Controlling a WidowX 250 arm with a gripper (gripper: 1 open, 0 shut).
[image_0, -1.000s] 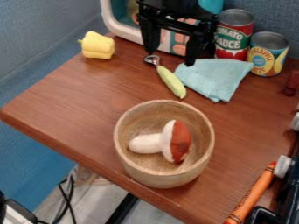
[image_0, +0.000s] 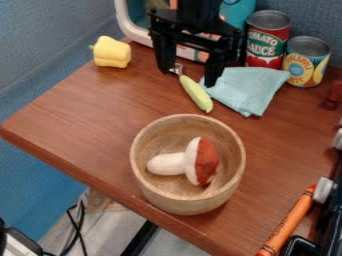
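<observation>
My black gripper (image_0: 189, 58) hangs at the top centre over the back of the table, its two dark fingers apart above the pale yellow-green corn (image_0: 195, 92) and a small metal utensil beside it. A wooden bowl (image_0: 158, 198) at the front holds a white toy mushroom (image_0: 171, 164) with a red-brown cap. A yellow pepper (image_0: 112, 52) lies at the back left.
A light blue cloth (image_0: 249, 88), a tomato sauce can (image_0: 267, 42), a second can (image_0: 306, 65) and a small red bottle (image_0: 333, 95) stand at the back right. An orange crayon (image_0: 289, 226) lies front right. The left table is otherwise clear.
The gripper has shifted slightly around the back centre, now lower and a little to the left compared with a second ago. The objects on the table have not visibly moved.
</observation>
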